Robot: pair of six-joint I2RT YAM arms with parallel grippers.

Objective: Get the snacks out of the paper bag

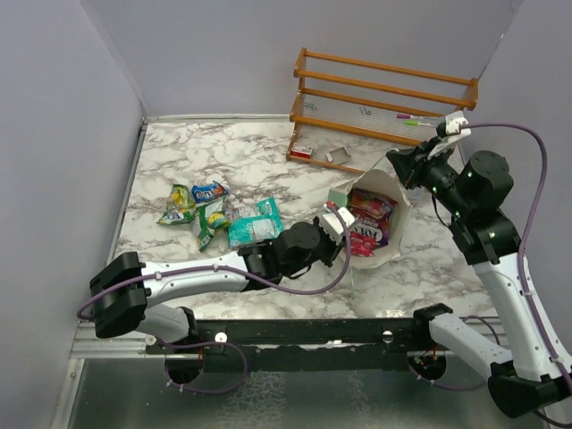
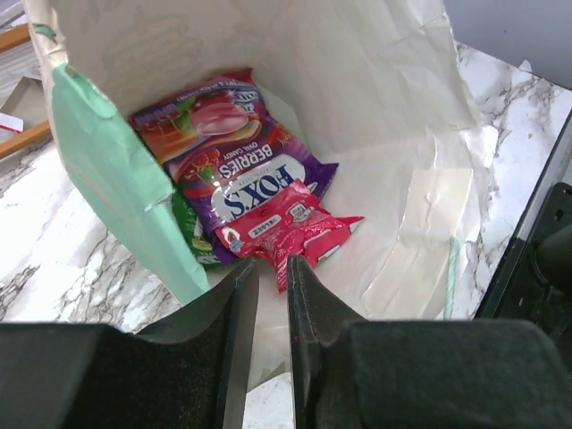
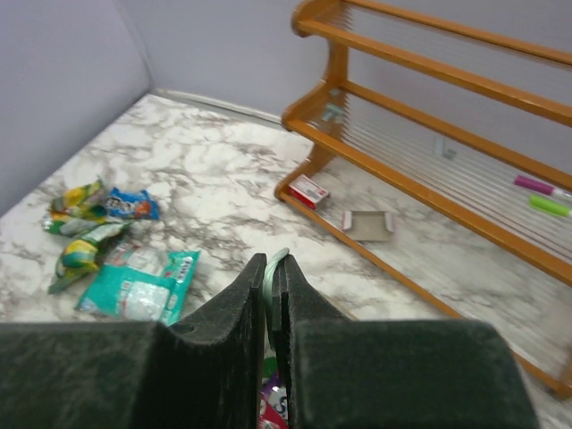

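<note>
The paper bag (image 1: pixel 389 197) hangs open from my right gripper over the right of the table, its mint side facing left. Inside lie a purple Fox's Berries pack (image 2: pixel 223 152), a red packet (image 2: pixel 295 232) and a green packet (image 2: pixel 192 232). My left gripper is at the bag's mouth before the red packet, its fingers part open with nothing seen held. My right gripper is raised at the bag's upper right, shut on the thin cord handle of the bag, a pale strip between its fingertips.
Several snack packets (image 1: pixel 255 223) lie on the left of the table (image 1: pixel 197 152). A wooden rack (image 1: pixel 384 134) stands at the back, with a small red box (image 1: pixel 302 151) and a pale tray (image 1: pixel 339 156) by it.
</note>
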